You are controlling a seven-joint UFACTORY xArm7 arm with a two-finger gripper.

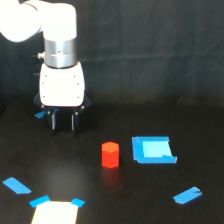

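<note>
A red block point(110, 155), with flat faces, stands on the black table near the centre. To its right, a blue-edged square point(137, 152) frames a pale patch point(156, 149). My gripper point(64, 124) hangs from the white arm at the left, further back than the block and well apart from it. Its two thin dark fingers point down with a gap between them, and nothing shows in that gap. The fingertips are hard to make out against the dark background.
A pale square point(54, 213) with blue tape at its corners lies at the front left, cut off by the lower edge of the view. Blue tape strips lie at the far left point(16, 186) and front right point(187, 195). Bare table surrounds the red block.
</note>
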